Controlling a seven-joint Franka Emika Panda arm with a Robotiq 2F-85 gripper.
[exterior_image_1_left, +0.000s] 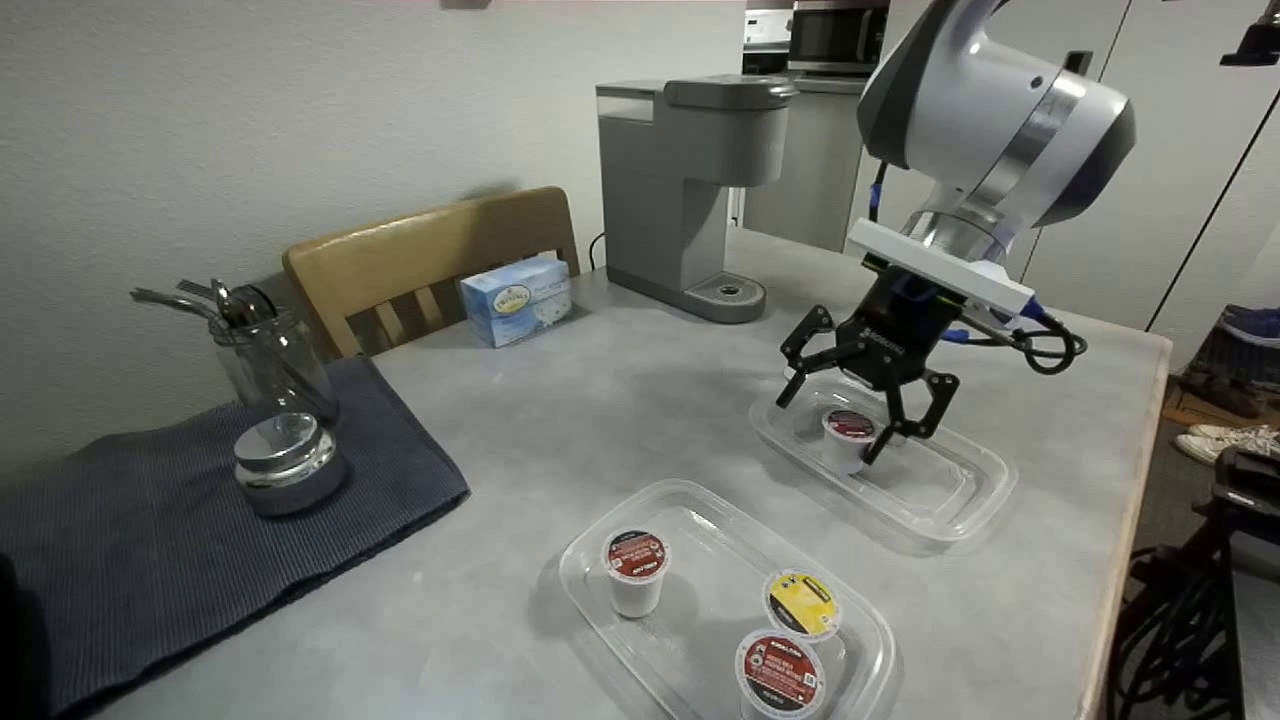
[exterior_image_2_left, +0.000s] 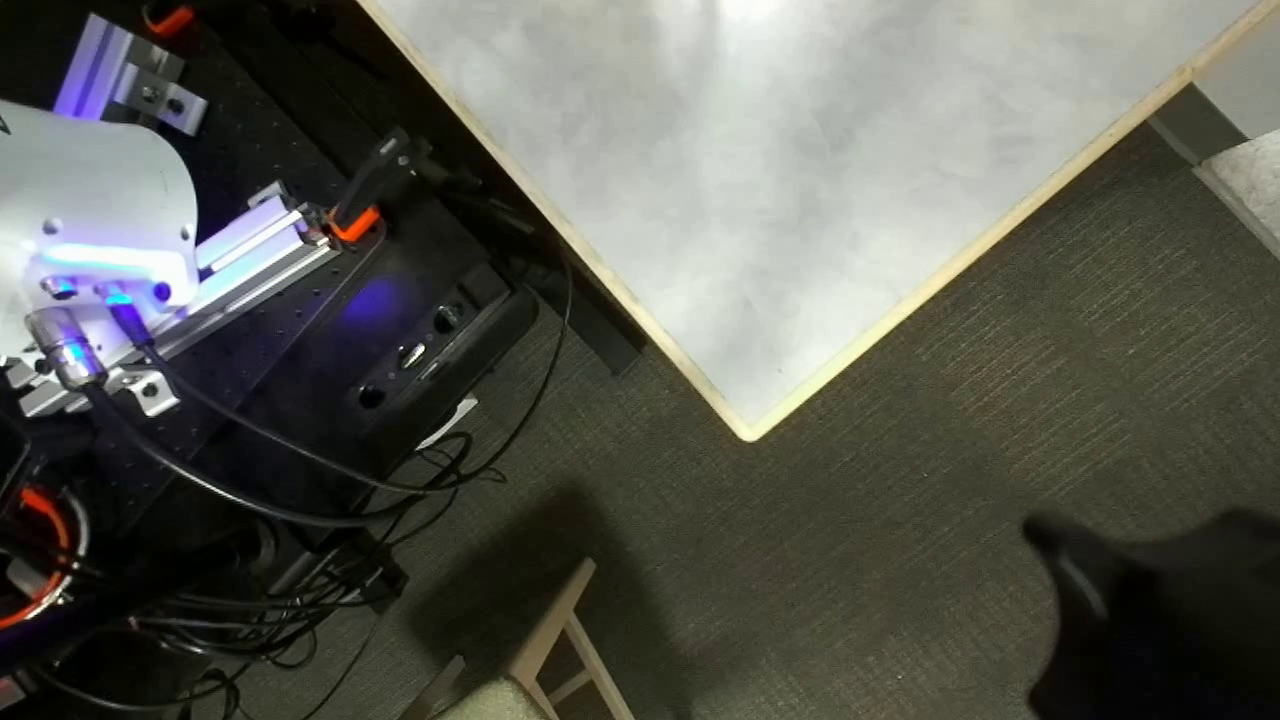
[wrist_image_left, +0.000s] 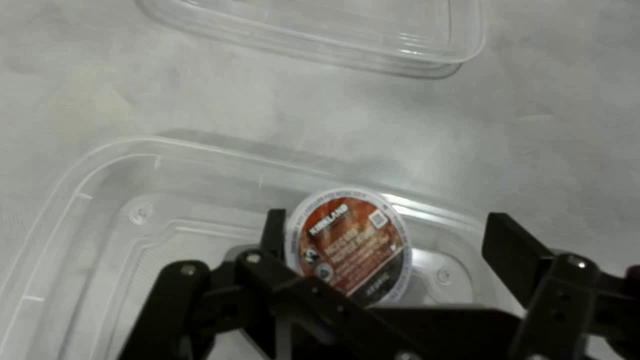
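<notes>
A coffee pod with a red and brown lid (exterior_image_1_left: 849, 424) sits upright inside the far clear plastic container (exterior_image_1_left: 960, 523), towards its back left end. My gripper (exterior_image_1_left: 833, 422) is spread open over that container. In the wrist view the pod's round Kirkland lid (wrist_image_left: 348, 246) lies between the fingers of my open gripper. It is close against the left finger (wrist_image_left: 274, 231), while a wide gap separates it from the right finger (wrist_image_left: 510, 255). Part of the lid's lower edge is hidden by the gripper's linkage.
A nearer clear container (exterior_image_1_left: 684, 490) holds two red-lidded pods (exterior_image_1_left: 636, 554) and a yellow-lidded one (exterior_image_1_left: 801, 602). Behind stand a grey coffee maker (exterior_image_1_left: 648, 180) and a blue tea box (exterior_image_1_left: 518, 302). A jar of cutlery (exterior_image_1_left: 266, 360) is at left. The table's middle is clear.
</notes>
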